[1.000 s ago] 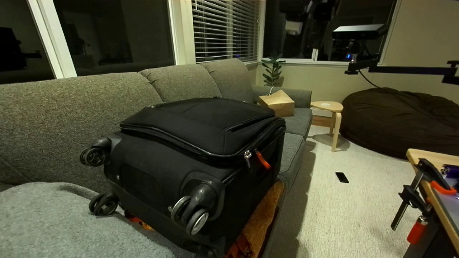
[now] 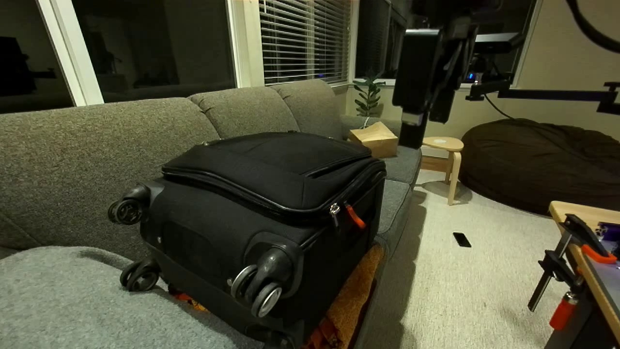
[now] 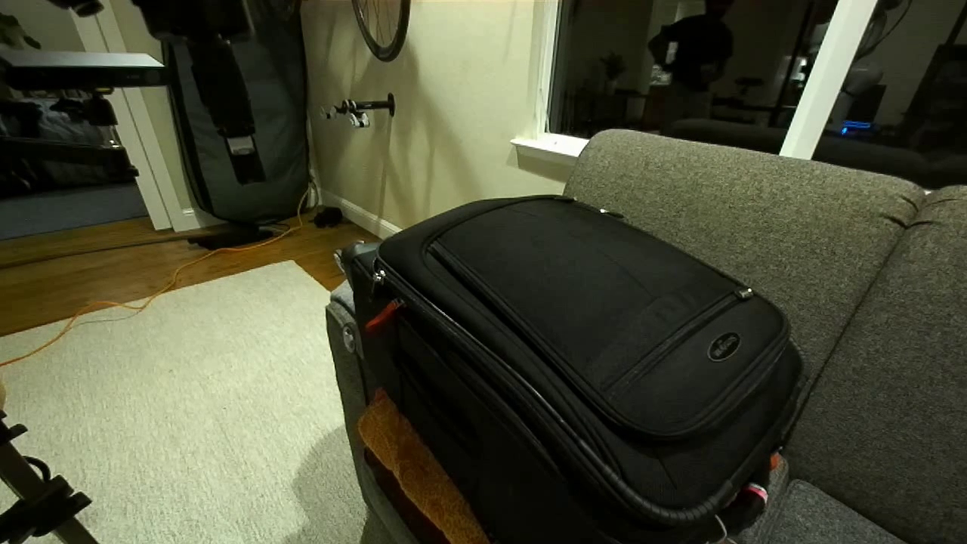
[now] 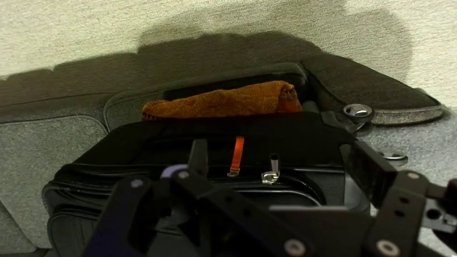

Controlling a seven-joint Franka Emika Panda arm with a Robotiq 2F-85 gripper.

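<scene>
A black soft-sided suitcase lies flat on the couch, its wheels towards the near left in exterior view 1. An orange-red pull tab hangs at its front side beside a metal zipper pull. In the wrist view the orange tab and the silver zipper pull both lie in the space between the fingers. My gripper stands open above that side of the case, holding nothing. Exterior view 2 also shows the orange tab, with the gripper higher up against the background.
An orange-brown cloth is under the suitcase and sticks out along its front. The grey couch's backrest rises behind the case. A clamp is fixed to a table edge at right. Pale carpet in front of the couch is mostly clear.
The arm and gripper have come down in exterior view 1, from the top edge to beside the far end of the couch. The suitcase and its zipper tabs look unmoved.
</scene>
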